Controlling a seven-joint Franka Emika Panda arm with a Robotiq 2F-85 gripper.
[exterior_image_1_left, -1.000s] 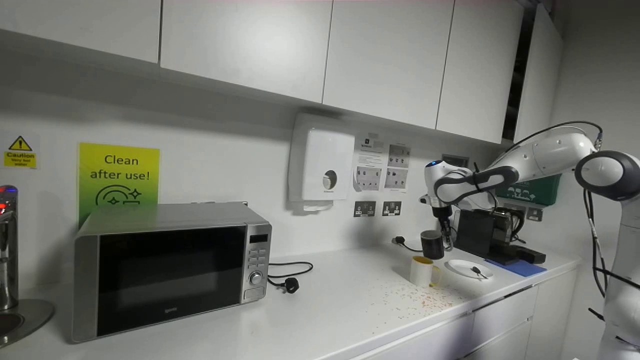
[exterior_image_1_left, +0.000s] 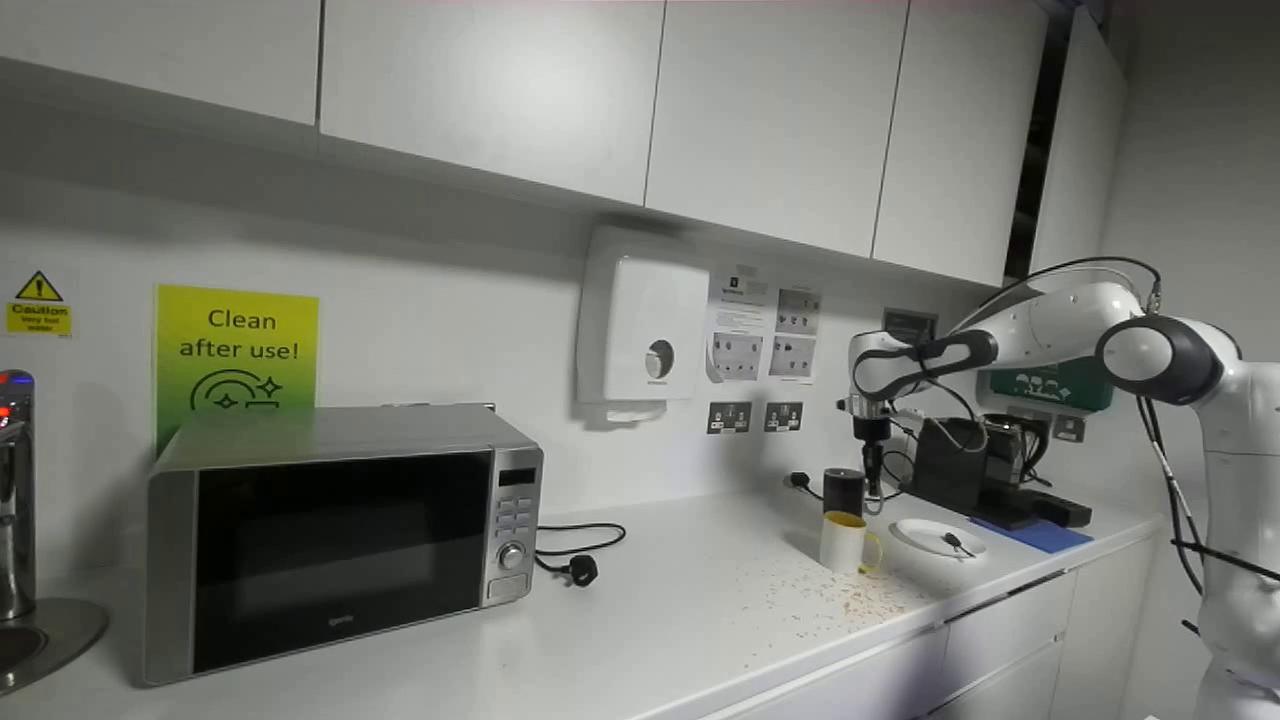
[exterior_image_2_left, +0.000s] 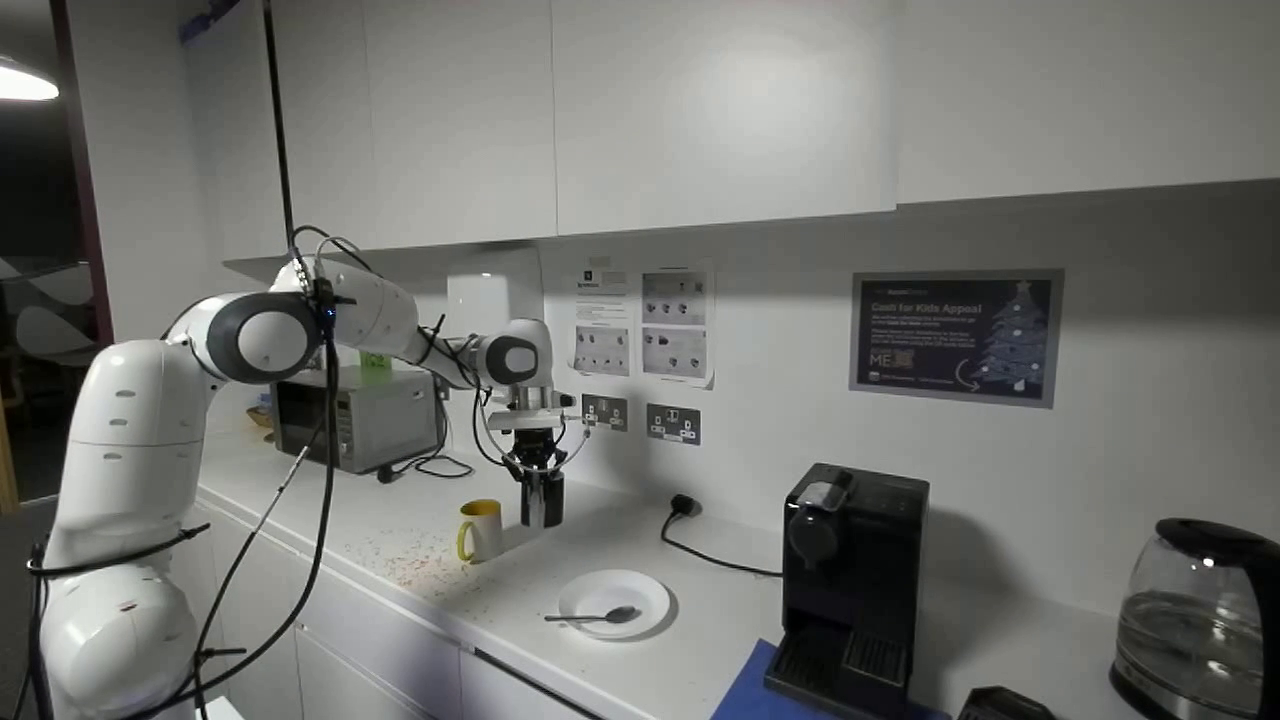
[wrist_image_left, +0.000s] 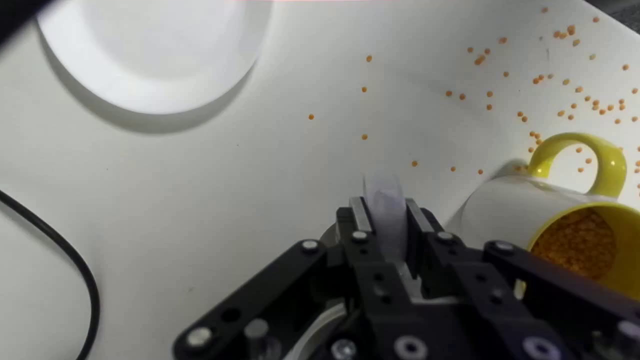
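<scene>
In exterior view 1 my gripper (exterior_image_1_left: 873, 490) points down beside a dark cup (exterior_image_1_left: 843, 491), just behind the white and yellow mug. It is shut on this cup, which hangs roughly upright from it in exterior view 2 (exterior_image_2_left: 542, 499). From the wrist, a pale blurred strip shows between the fingers; most of the cup is hidden by the gripper. The mug (wrist_image_left: 510, 210) stands on the counter with orange grains (wrist_image_left: 573, 243) inside. A white plate (exterior_image_2_left: 579, 592) with a dark spoon (exterior_image_2_left: 618, 614) lies to its right in exterior view 1.
Loose orange grains (exterior_image_1_left: 840, 594) are scattered around the mug on the counter. A coffee machine (exterior_image_2_left: 858, 564) on a blue mat (exterior_image_2_left: 750, 684) and a glass kettle (exterior_image_2_left: 1182, 636) stand beyond the plate. Clear counter (exterior_image_1_left: 672, 600) lies towards the microwave (exterior_image_1_left: 342, 552).
In exterior view 1 the arm and the dark cup have shifted left and away from the plate. The gripper now points more nearly straight down. Mug and plate have not moved.
</scene>
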